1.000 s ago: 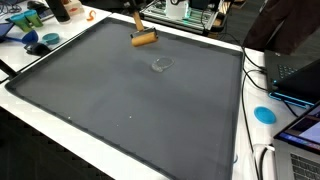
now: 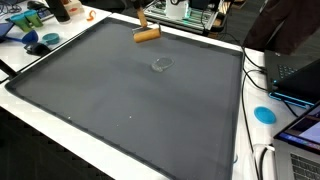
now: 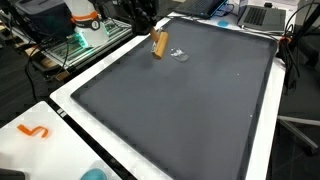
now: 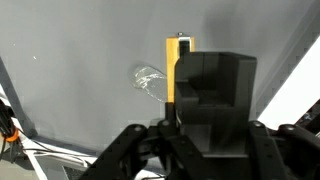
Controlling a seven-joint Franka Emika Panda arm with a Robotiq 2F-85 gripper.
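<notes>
An orange-tan cylinder (image 2: 147,35) hangs near the far edge of the grey table in exterior view 1, with a thin upright orange part above it. In exterior view 2 the orange-tan cylinder (image 3: 159,44) slants beneath my dark gripper (image 3: 148,24), which is shut on it. From the wrist, only a strip of the orange-tan cylinder (image 4: 178,55) shows; a large black block (image 4: 214,85) covers the rest and hides the grip. A clear, crumpled-looking piece (image 2: 161,64) lies on the tabletop close by, also visible as a clear piece (image 4: 149,78) in the wrist view.
Most of the grey tabletop (image 2: 125,105) is bare. Laptops (image 2: 300,135) and a blue disc (image 2: 265,115) lie beyond its right side. Various tools and a blue round item (image 2: 50,39) crowd the far left. An orange item (image 3: 33,130) sits on the white surface outside the table.
The orange-tan cylinder has shifted slightly up and to the right in exterior view 1, still held. The clear piece has stayed where it was.
</notes>
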